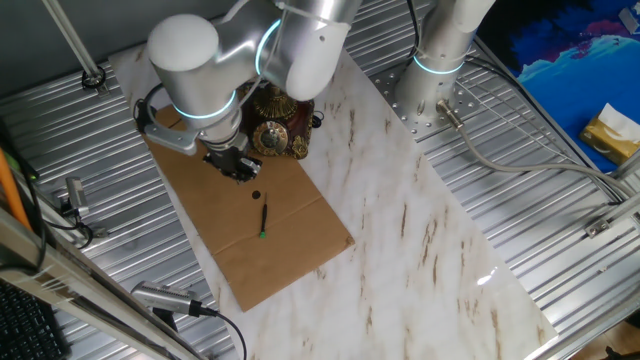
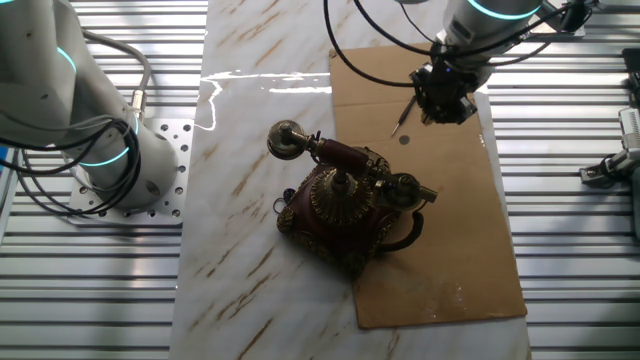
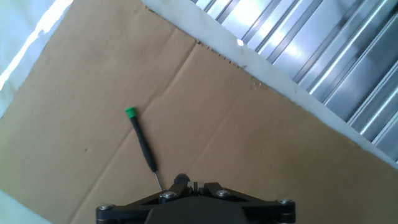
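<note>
My gripper (image 1: 240, 172) hangs over the cardboard sheet (image 1: 215, 240), to the left of the vintage telephone in exterior view 1. Its fingertips meet in the wrist view, and nothing shows between them. A thin screwdriver with a black handle (image 3: 144, 146) and green cap lies on the cardboard. Close to its tip is a small dark disc (image 1: 256, 195), partly covered by the gripper in the wrist view. The dark red and brass telephone (image 2: 345, 205) stands upright at the cardboard's edge, its handset (image 2: 343, 157) on the cradle.
Beyond the cardboard, the marble-patterned board (image 1: 400, 250) is largely bare. The robot's base (image 1: 425, 95) stands past its right edge. A silver camera-like device (image 1: 165, 298) and its cable are near the front left. Slatted metal (image 3: 336, 56) surrounds the board.
</note>
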